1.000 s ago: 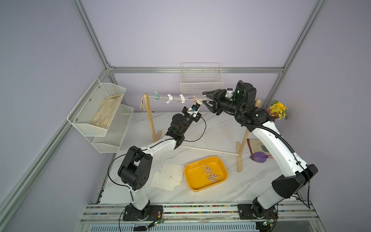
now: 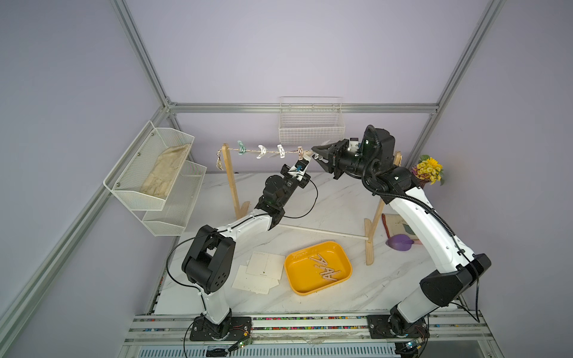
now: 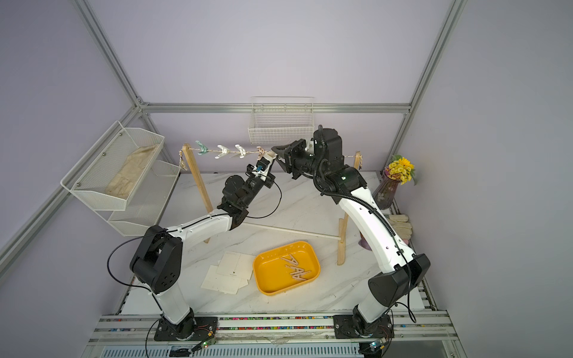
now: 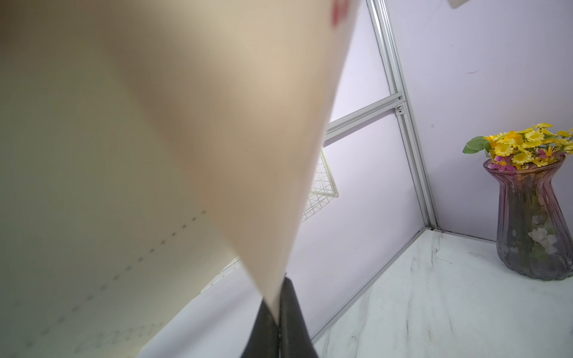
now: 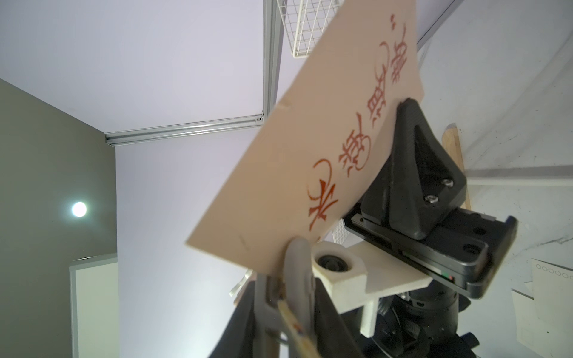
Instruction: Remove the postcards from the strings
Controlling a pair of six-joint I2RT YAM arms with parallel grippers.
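Observation:
A cream postcard with red writing (image 5: 310, 149) hangs at the string. Its lower corner is pinched between the fingertips of my left gripper, which is shut; the card fills much of the left wrist view. My right gripper is shut on a pale clothespin (image 5: 297, 262) at the card's edge, with the string running close by. Whether the clothespin still bites the card cannot be told. More clips hang along the string to the left: a green one (image 2: 241, 147), white ones (image 2: 261, 151) and a pinkish one (image 2: 300, 151).
A yellow tray (image 2: 296, 286) on the table holds several clothespins (image 2: 327, 272). Loose postcards (image 2: 257, 273) lie to its left. Wooden posts (image 2: 230, 179) carry the string. A flower vase (image 3: 386, 192) stands at the right.
My right gripper's fingers have come together on the clothespin, which showed more plainly between them before. Both arms stay almost where they were.

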